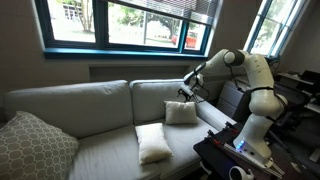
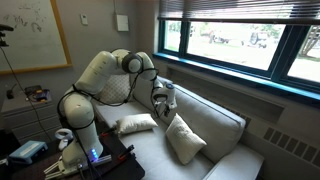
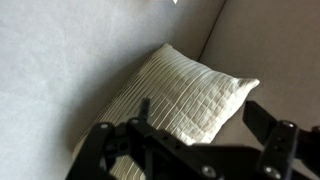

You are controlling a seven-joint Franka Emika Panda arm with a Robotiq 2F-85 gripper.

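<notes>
My gripper [image 1: 187, 97] hangs above the right part of the sofa, close to its backrest. A cream cushion [image 1: 181, 113] leans there against the backrest; it also shows as the nearer cushion [image 2: 184, 139] in the second exterior view. In the wrist view a finely striped cream cushion [image 3: 185, 92] lies below my open gripper, its lower part hidden behind the gripper body. Nothing is seen held between the fingers. A second cream cushion [image 1: 153, 143] lies on the middle of the seat.
A grey patterned cushion [image 1: 35, 148] fills the sofa's far left end. The backrest [image 2: 212, 112] stands close beside the gripper, below the window. Bare seat [image 1: 105, 158] lies left of the middle cushion. A dark table [image 1: 222, 158] carries the arm's base.
</notes>
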